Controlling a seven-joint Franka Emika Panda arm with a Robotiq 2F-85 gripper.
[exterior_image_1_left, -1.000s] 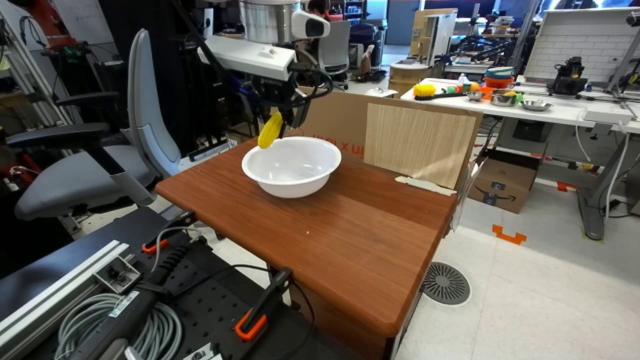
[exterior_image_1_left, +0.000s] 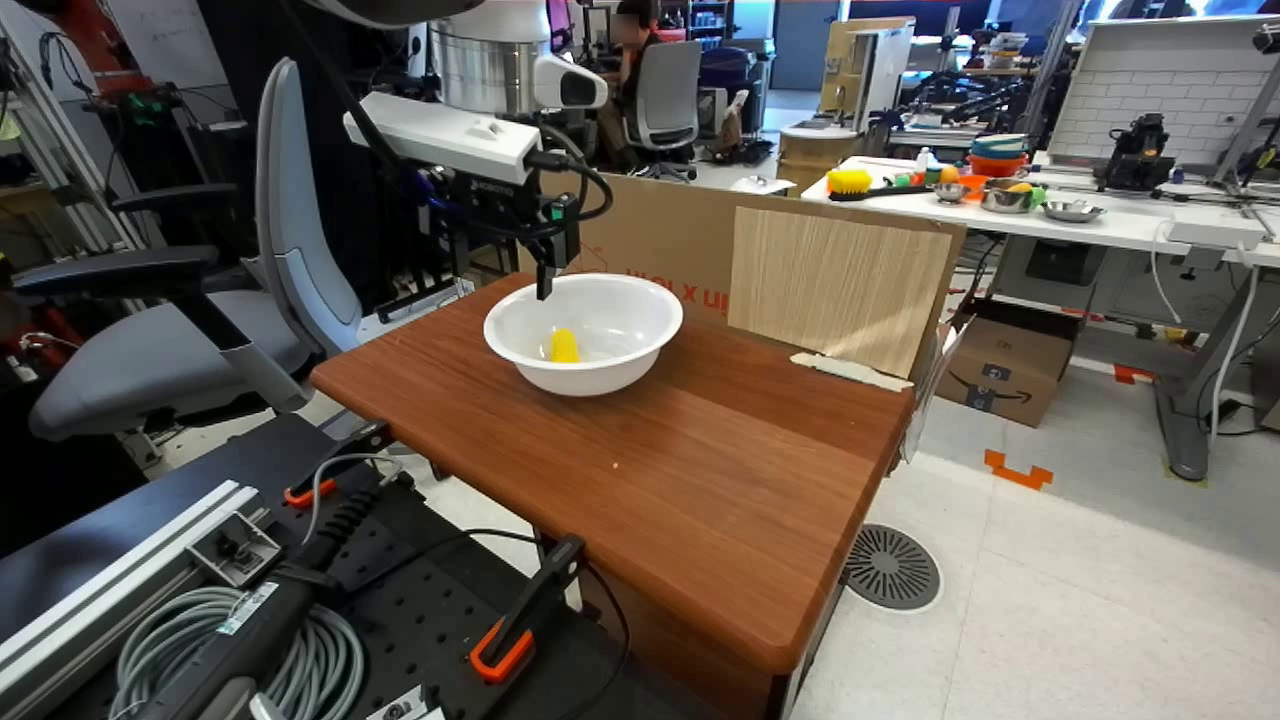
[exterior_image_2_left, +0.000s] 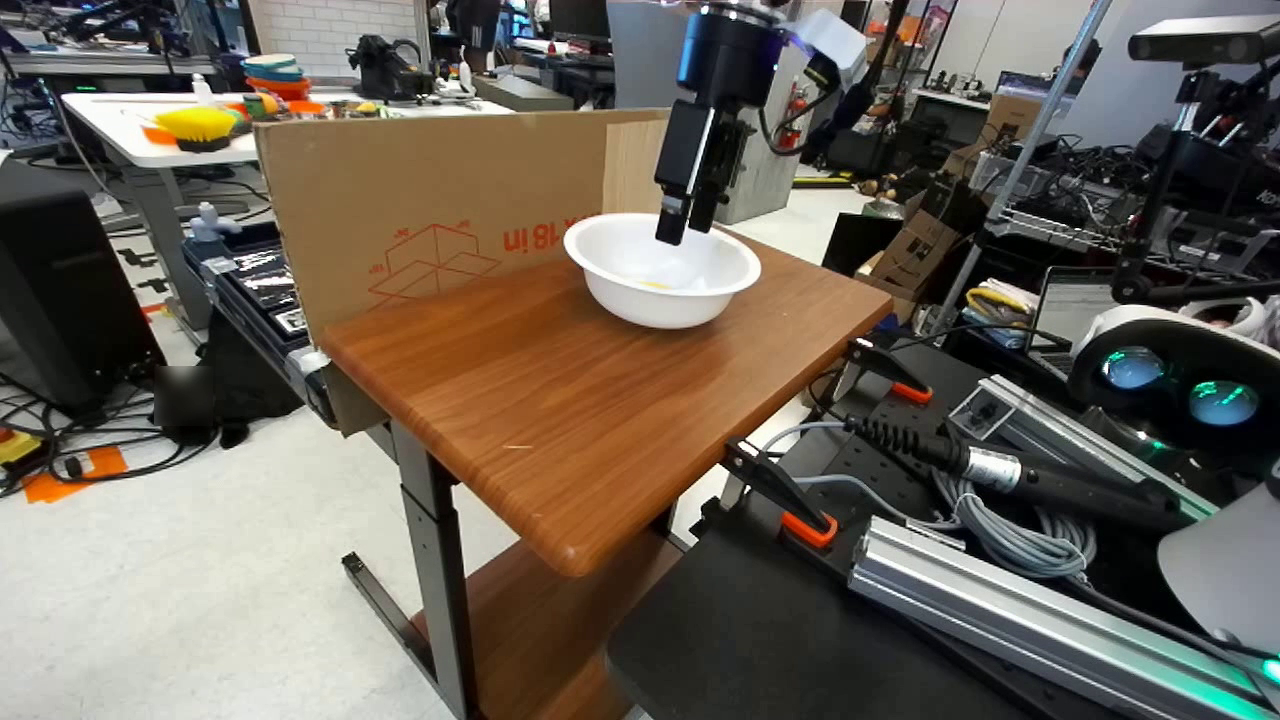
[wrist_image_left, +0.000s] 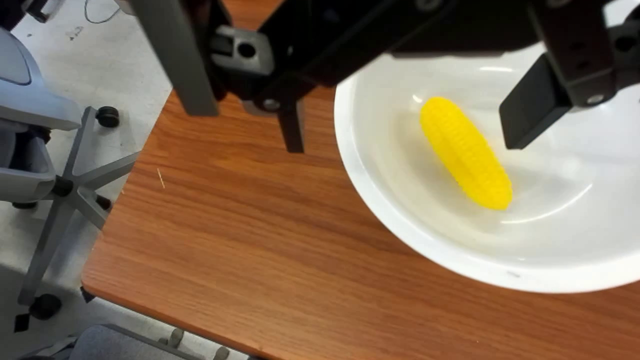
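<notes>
A yellow corn cob (wrist_image_left: 466, 154) lies on the inside floor of the white bowl (wrist_image_left: 384, 198), well within its rim. In exterior view 1 the corn (exterior_image_1_left: 564, 347) shows at the near left inside the bowl (exterior_image_1_left: 600, 376); in exterior view 2 the near wall of the bowl (exterior_image_2_left: 660, 310) hides most of it. Above the bowl's rim hangs my gripper, its fingers spread wide with nothing between them. One fingertip (wrist_image_left: 534, 105) is over the bowl, the other (wrist_image_left: 291, 127) over the bare wood outside it.
The brown table (exterior_image_1_left: 624, 492) is bare apart from the bowl. A cardboard screen (exterior_image_2_left: 480, 192) stands along one side. Clamps (exterior_image_1_left: 528, 612) grip the table edge beside a black cart. A grey chair (exterior_image_1_left: 300, 228) is close to the table's left side.
One second ago the corn hung from my gripper above the bowl's left rim. Now it is inside the bowl, the gripper has opened, and the arm has shifted left in exterior view 1.
</notes>
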